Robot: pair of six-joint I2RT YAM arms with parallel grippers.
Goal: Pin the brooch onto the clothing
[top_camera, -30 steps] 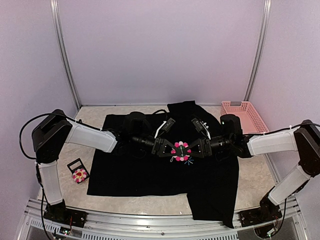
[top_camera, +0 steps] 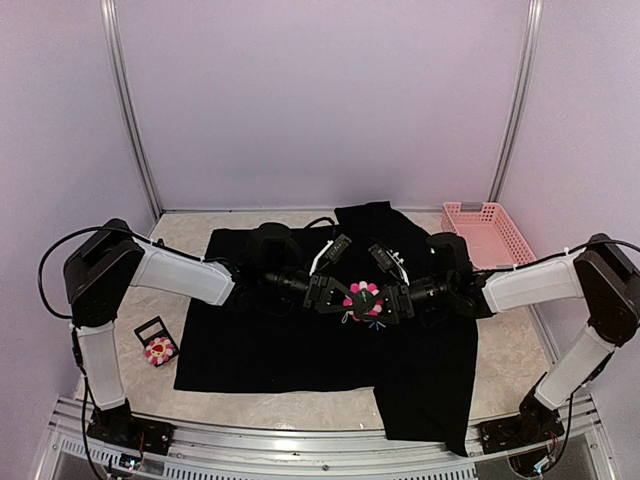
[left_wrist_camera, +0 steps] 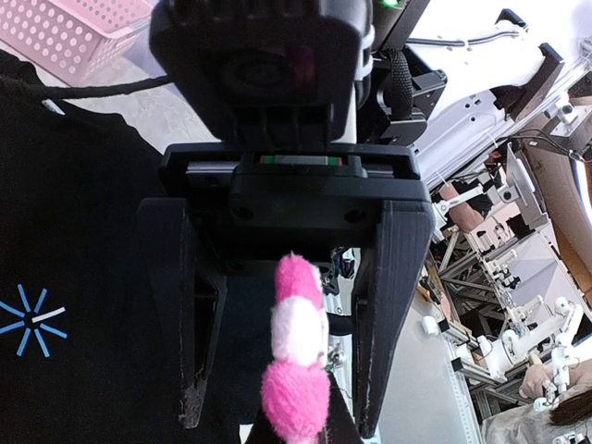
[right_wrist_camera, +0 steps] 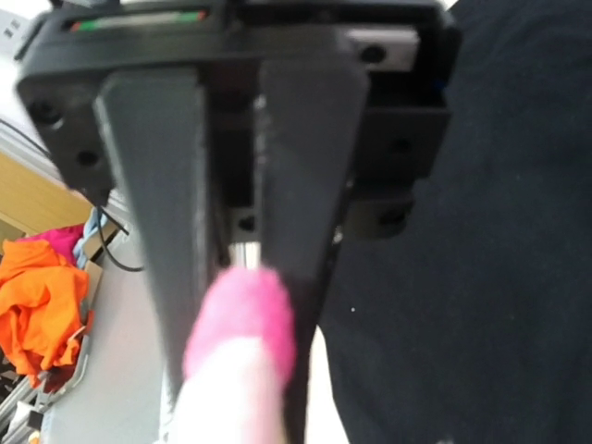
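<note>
The pink and white flower brooch is held over the black clothing near its middle. From the left, my left gripper is shut on it; the right wrist view shows the left fingers close together behind a pink petal of the brooch. Facing it, my right gripper is open. In the left wrist view the right fingers stand wide apart, with the edge-on brooch in front of the gap between them. No contact with them shows. The brooch's pin cannot be made out.
A blue star mark shows on the clothing beside the brooch. Another flower piece lies with a dark square case on the left. At the back right stands a pink basket. The two grippers nearly meet.
My right gripper has moved left and now overlaps the brooch more in the top view. The left arm and the brooch have stayed in place.
</note>
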